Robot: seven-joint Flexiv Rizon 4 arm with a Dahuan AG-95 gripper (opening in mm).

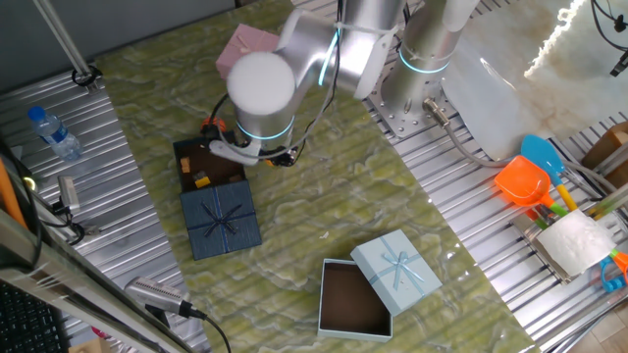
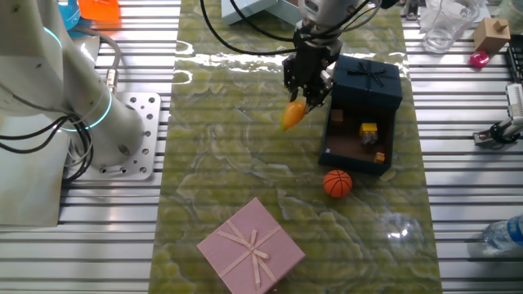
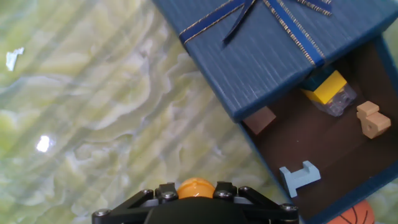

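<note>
Between the fingers of my gripper sits an orange piece (image 3: 196, 185); the fingers are shut on it. In exterior view 2 this orange piece (image 2: 292, 116), with a greenish tip, hangs down over the cloth beside the dark blue box (image 2: 353, 152). The box is partly covered by its ribboned lid (image 2: 367, 82). Inside lie a yellow-topped block (image 3: 328, 87), a tan piece (image 3: 373, 120), a light blue piece (image 3: 300, 178) and a brown block (image 3: 260, 119). In exterior view 1 the arm hides the fingers' hold.
A small basketball (image 2: 337, 183) rests beside the blue box. The pink box (image 2: 252, 247) stands closed on the cloth. An open light blue box (image 1: 354, 300) has its lid (image 1: 397, 271) leaning across one side. Open cloth lies between these boxes.
</note>
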